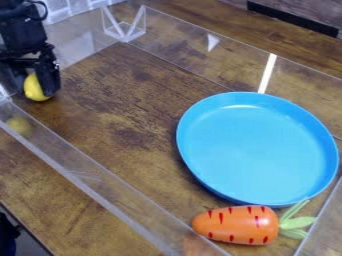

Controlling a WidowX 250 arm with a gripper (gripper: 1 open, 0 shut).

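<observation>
My black gripper (pixel 30 70) is at the upper left, low over a yellow object (pixel 39 88) by the corner of the clear-walled enclosure. The fingertips are on or right beside that object; whether they are closed on it is hard to tell. A blue plate (pixel 254 140) lies on the right, and an orange toy carrot (pixel 235 224) with green leaves lies at the bottom right.
Clear plastic walls (pixel 94 175) border the wooden surface (pixel 127 110). The middle between the yellow object and the plate is free.
</observation>
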